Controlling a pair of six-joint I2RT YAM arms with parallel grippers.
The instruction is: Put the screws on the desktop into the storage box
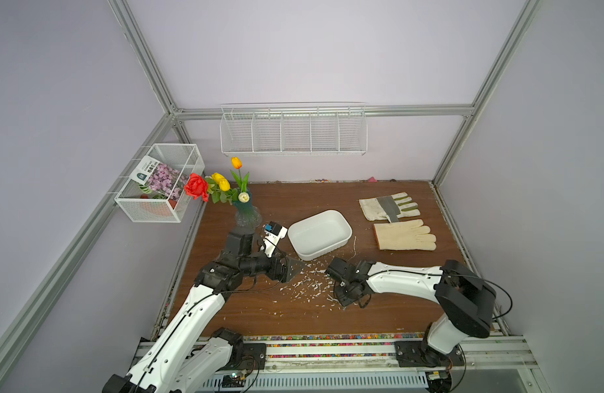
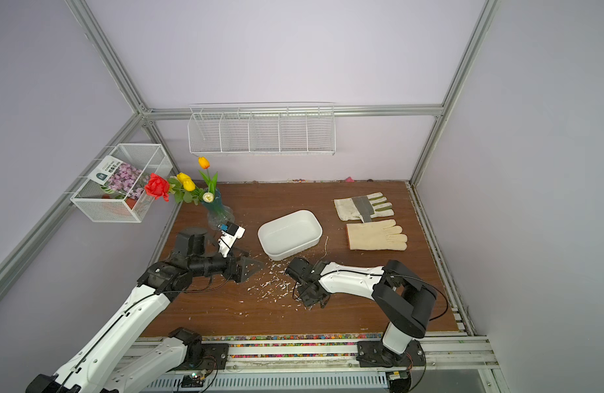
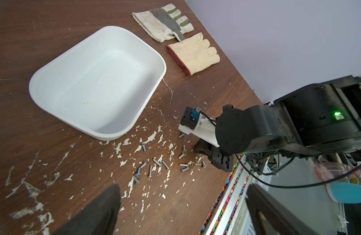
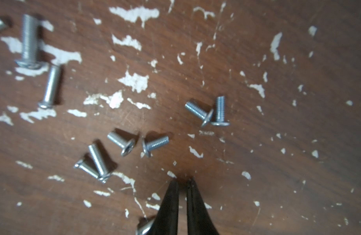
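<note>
The white storage box (image 1: 319, 234) rests on the brown desk. Several silver screws lie loose before it among flaked marks, such as a screw (image 3: 164, 164) in the left wrist view and a screw (image 4: 220, 107) in the right wrist view. My left gripper is open above the desk just left of the box's near end. My right gripper is low over the screws, its narrow fingertips close together; whether anything small sits between them cannot be made out. A pair of screws lies just above its tips in the right wrist view.
A flower vase (image 1: 248, 215) stands at the back left. Two work gloves (image 2: 374, 235) lie at the right. Wire baskets (image 2: 262, 131) hang on the walls. The back middle and front edge of the desk are mostly clear.
</note>
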